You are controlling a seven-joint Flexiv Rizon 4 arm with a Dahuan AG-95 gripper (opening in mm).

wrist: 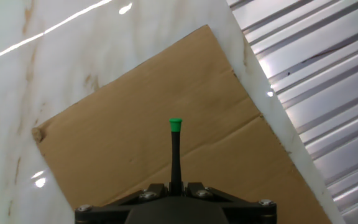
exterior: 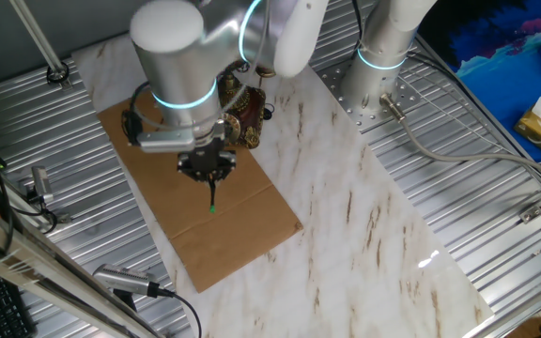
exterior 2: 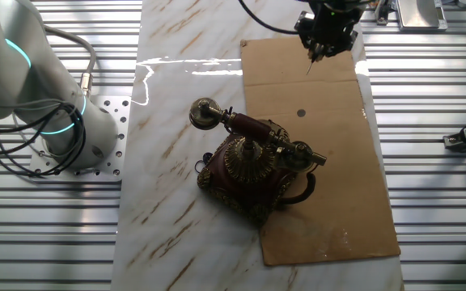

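Note:
My gripper points forward in the wrist view, its narrow black front part closed to a single slim piece with a green tip. No separate object shows between its fingers; their faces are hidden. In exterior view 1 the gripper [exterior: 212,208] hangs over the brown cardboard sheet [exterior: 242,221], and its height above it is hard to judge. An ornate red-brown and gold telephone [exterior 2: 249,170] stands partly on the cardboard, its handset [exterior 2: 253,129] lying across the cradle. The gripper [exterior 2: 310,68] is apart from the phone, near the sheet's other end.
A small dark round spot [exterior 2: 301,113] shows on the cardboard between phone and gripper. The marbled tabletop [exterior: 346,235] is clear beside the sheet. A silver cylindrical device [exterior: 125,280] with a cable sits by the table's edge.

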